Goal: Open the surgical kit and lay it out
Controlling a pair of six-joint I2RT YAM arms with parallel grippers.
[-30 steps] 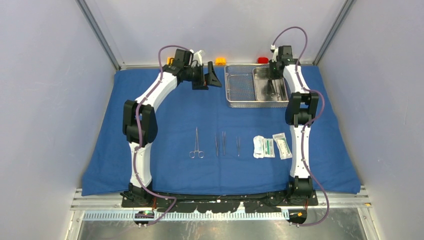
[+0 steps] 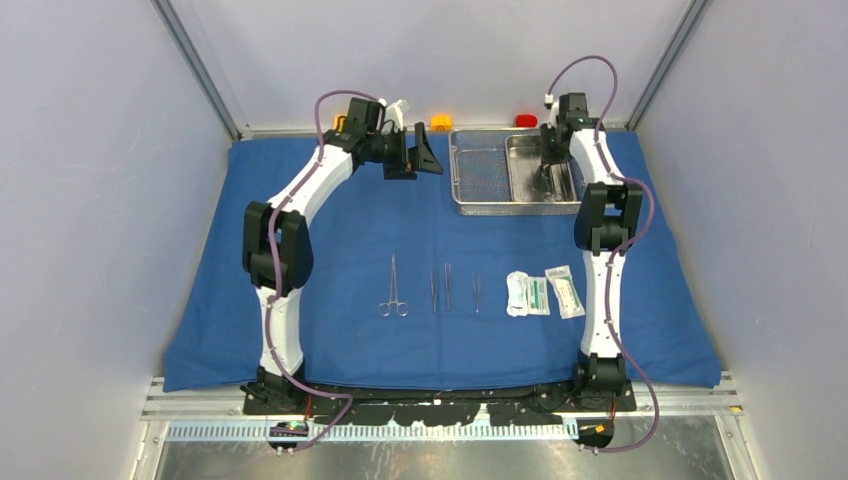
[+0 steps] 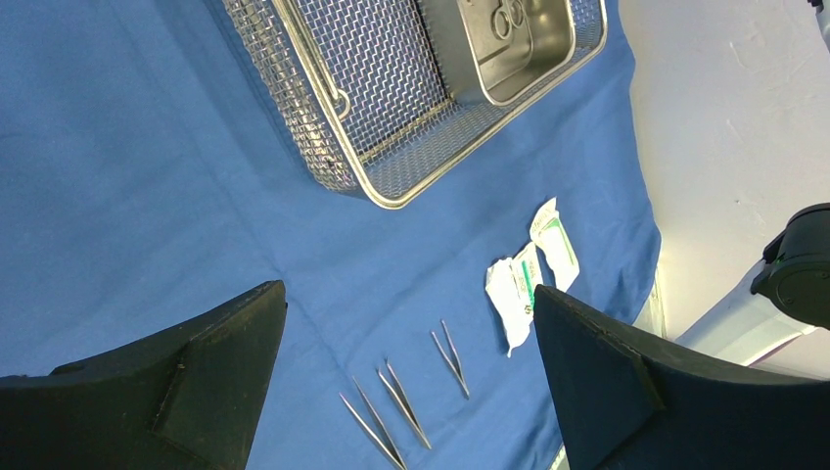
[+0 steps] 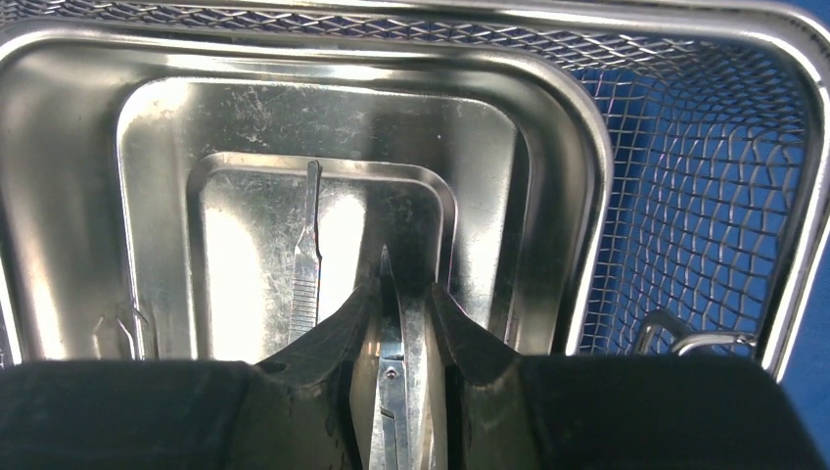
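Inside the wire-mesh basket (image 2: 482, 208) lies a steel tray (image 4: 250, 122). A scalpel handle (image 4: 306, 259) and a pair of slim scissors (image 4: 391, 377) rest on its floor. My right gripper is low over this tray, open, its fingertips on either side of the scissors with gaps showing. The scissors' handles are hidden below the view. My left gripper hangs open and empty left of the basket. On the blue cloth, a clamp (image 2: 394, 292), several tweezers (image 2: 448, 287) and white-green packets (image 2: 564, 291) are spread out in a row.
A ringed handle (image 3: 509, 18) also shows in the tray. Yellow (image 2: 441, 123) and red blocks (image 2: 526, 120) sit along the back edge. Bare cloth (image 2: 370, 225) stretches between the basket and the row of instruments, and on the left.
My right arm has shifted slightly to the right over the tray. The left arm and the items on the cloth look the same.
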